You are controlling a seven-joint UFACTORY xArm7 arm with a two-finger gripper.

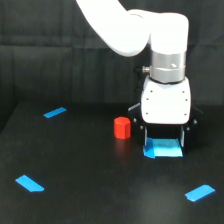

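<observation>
My white gripper (165,136) points straight down on the right side of the camera view. Its dark fingers are spread wide, with a dark gap between them. Just below and between the fingertips is a light blue object (166,148) on the black table; whether the fingers touch it is too small to tell. A red block (122,128) stands on the table a short way left of the gripper, apart from it.
Blue strips lie flat on the black table: one at the back left (55,112), one at the front left (29,184) and one at the front right (200,192). The table's middle and left are otherwise clear. A dark curtain (50,50) hangs behind.
</observation>
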